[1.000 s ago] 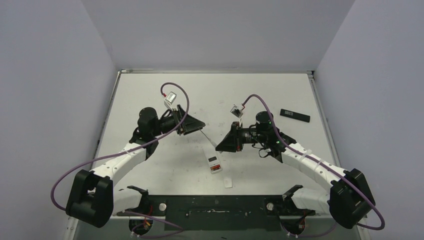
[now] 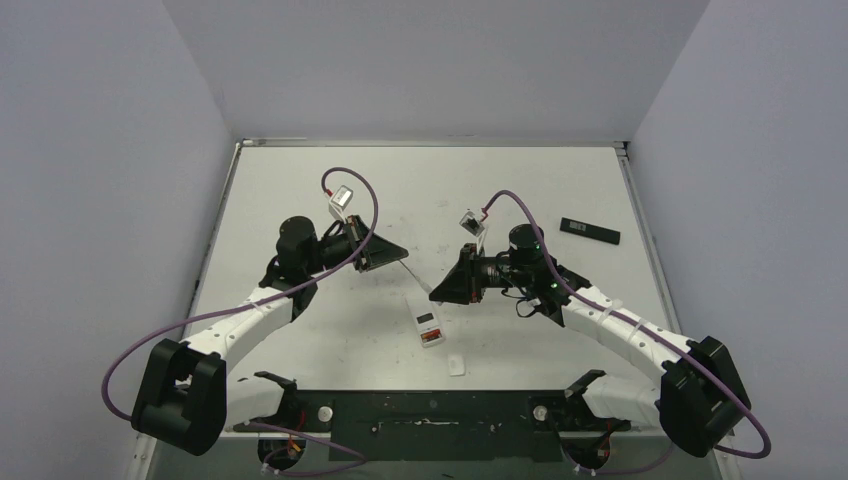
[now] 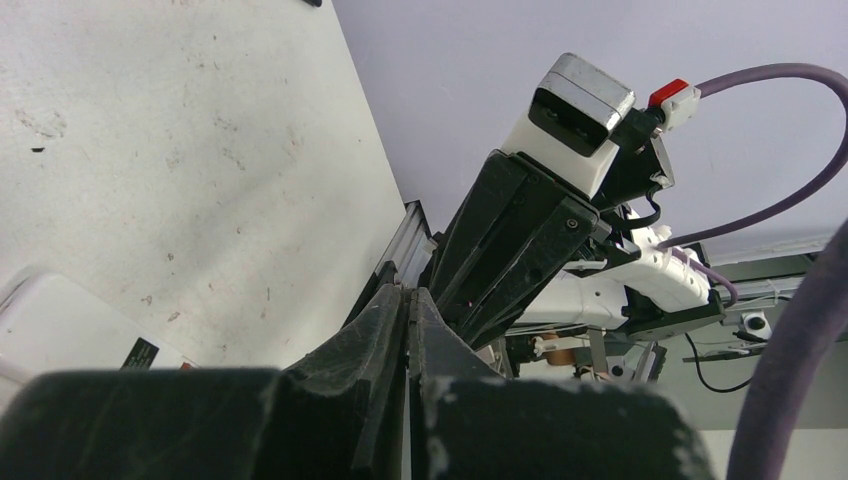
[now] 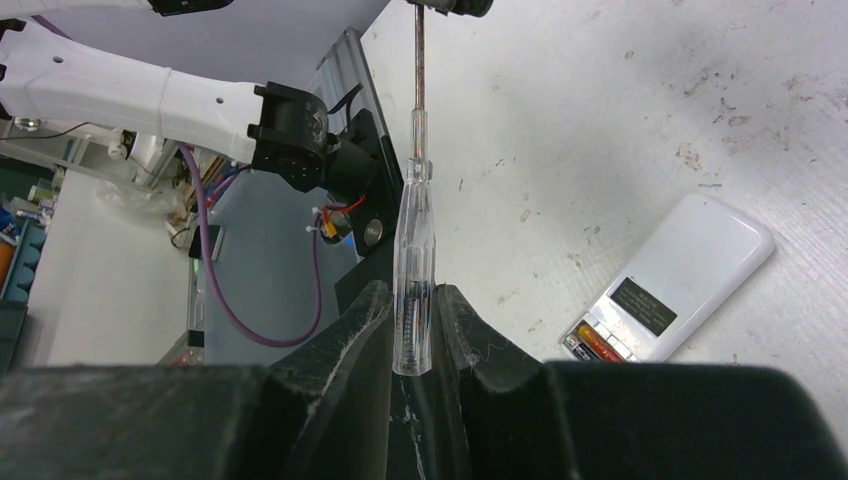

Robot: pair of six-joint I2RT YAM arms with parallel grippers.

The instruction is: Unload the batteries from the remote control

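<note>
The white remote control [image 4: 705,255] lies back side up on the table, its battery compartment uncovered. At least one orange-and-dark battery [image 4: 600,343] sits inside; my right gripper's finger partly hides the compartment in the right wrist view. My right gripper is shut on the clear handle of a thin screwdriver [image 4: 415,235], above and beside the remote. The screwdriver's metal shaft reaches up to my left gripper [image 2: 404,257]. That gripper is shut, and whether the shaft tip is pinched between its fingers is hidden.
A small white cover [image 2: 457,365] lies near the front edge of the table. At the far right rests a black bar-shaped object [image 2: 590,231]. The back and left of the white table [image 2: 430,170] are clear.
Both arms have shifted only very slightly, the left one a little downward in the picture. The remote, cover and screwdriver look the same.
</note>
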